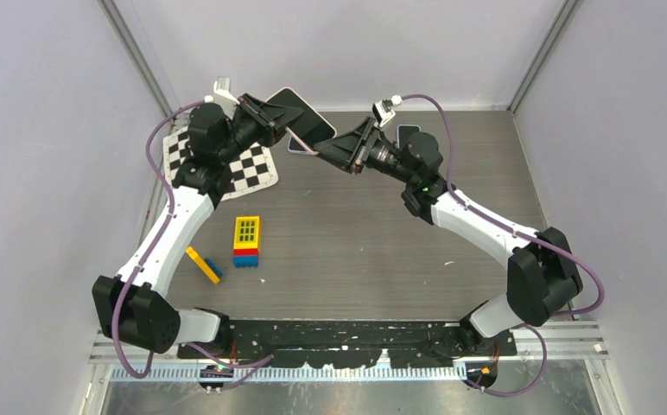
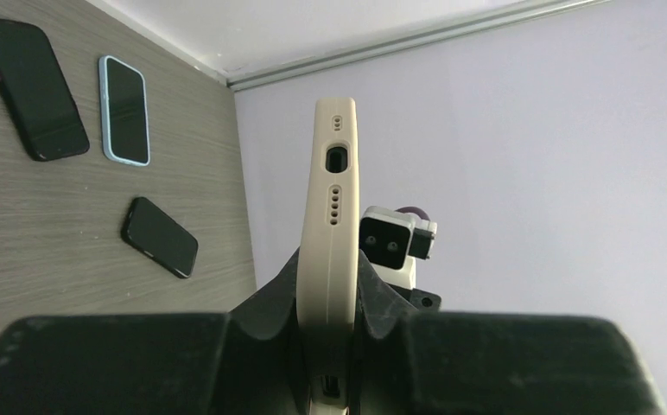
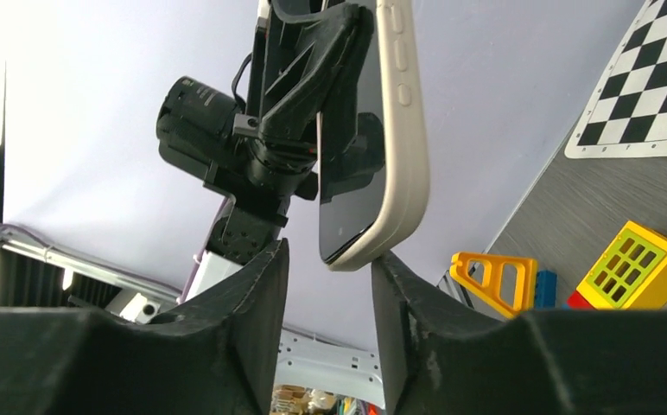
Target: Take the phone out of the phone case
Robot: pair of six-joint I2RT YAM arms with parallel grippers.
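Note:
My left gripper (image 1: 297,115) is shut on the front and back faces of a phone in a cream-coloured case (image 2: 330,216), holding it in the air over the back of the table. The phone's dark screen (image 3: 347,212) faces one side, with the case around its edges and back. My right gripper stands part open at the case's lower end (image 3: 377,238). That end appears between or just beyond its fingertips; contact cannot be made out. In the top view the right gripper hides part of this end.
Below lie a black phone (image 2: 32,91), a light-blue-cased phone (image 2: 125,112) and a smaller black phone (image 2: 159,236). A checkerboard (image 1: 248,173) lies at the back left, with yellow, red and blue blocks (image 1: 246,240) nearer the front. The table's middle is clear.

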